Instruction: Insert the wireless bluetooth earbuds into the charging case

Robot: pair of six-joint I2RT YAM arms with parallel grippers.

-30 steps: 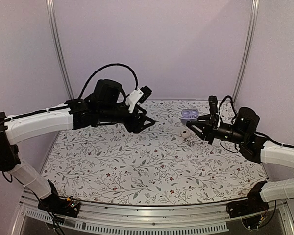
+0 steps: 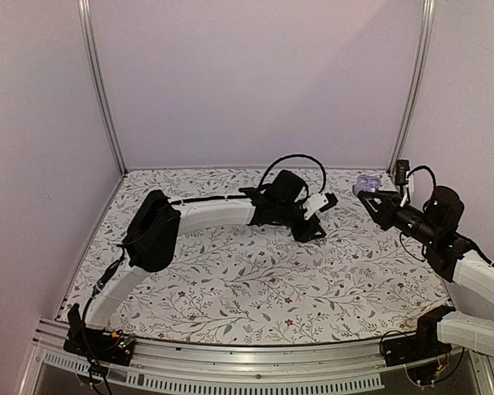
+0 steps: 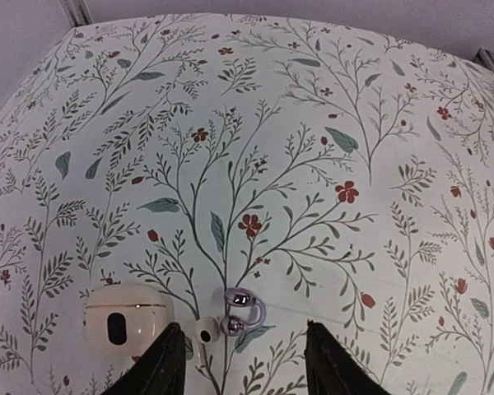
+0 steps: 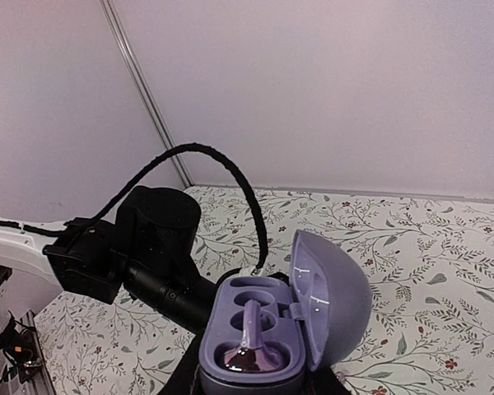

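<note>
Off the table, at the right, my right gripper point(image 2: 367, 197) is shut on a purple charging case. In the right wrist view that case point(image 4: 214, 329) has its lid point(image 4: 333, 300) swung up, and one purple earbud point(image 4: 252, 337) sits in the nearer slot, stem showing. The farther part looks empty. Over the table my left gripper is open, nothing between its fingers. A loose purple earbud point(image 3: 255, 314) lies on the table in line with the gap. A white earbud point(image 3: 204, 331) lies just left of it, near the left finger.
A closed white case point(image 3: 128, 321) rests left of the loose earbuds in the left wrist view. The remaining floral tabletop point(image 2: 230, 296) is clear. My two grippers are fairly close together in the top view.
My left arm has swung right across the table and lowered, now covering the spot where the white case showed. My right gripper has drawn away to the right, carrying the purple case.
</note>
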